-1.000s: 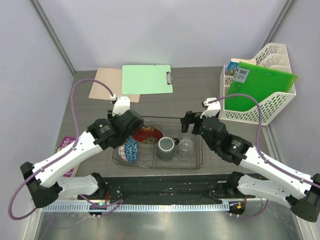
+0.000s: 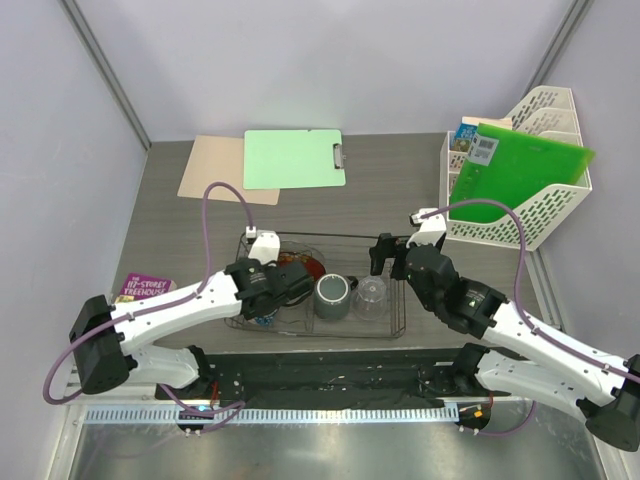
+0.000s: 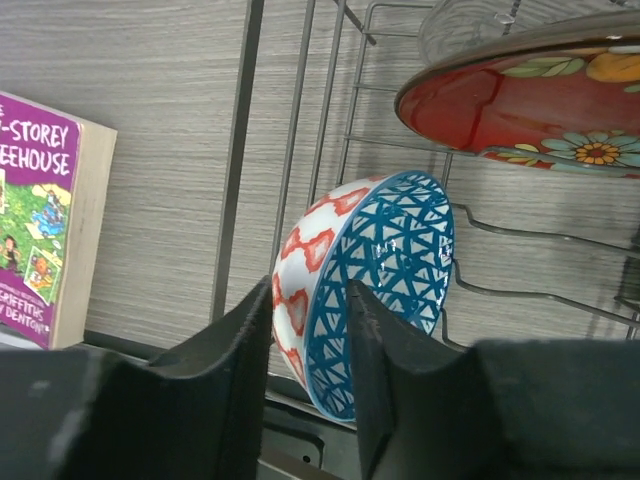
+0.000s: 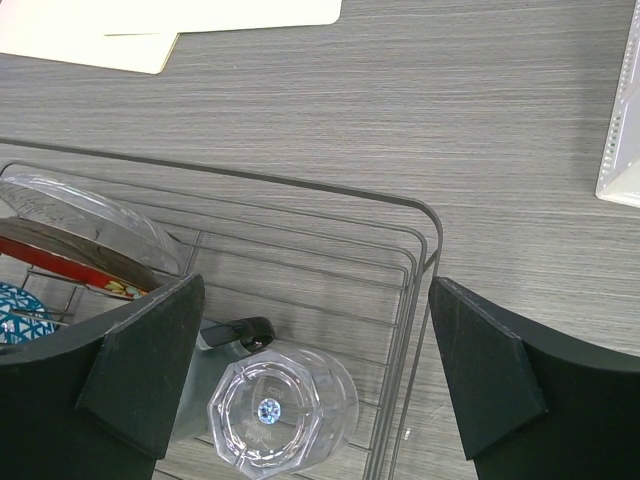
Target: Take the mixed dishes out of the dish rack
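A bowl, red and white outside with a blue-and-white triangle pattern inside, stands tilted on its side in the wire dish rack. Above it, the fingers of my left gripper are part open, one on each side of its near wall in the left wrist view; contact cannot be made out. A red floral dish leans in the rack, a clear glass piece beside it. Farther right are a grey-green mug and a clear faceted glass. My right gripper hangs open and empty over the rack's right end.
A purple book lies left of the rack. Behind are a green clipboard and brown board. A white file holder with a green folder stands at back right. Bare table lies behind the rack.
My left gripper has moved right and toward the front, over the bowl, now covering most of it in the top view. The right arm shifted slightly. The dishes look unmoved.
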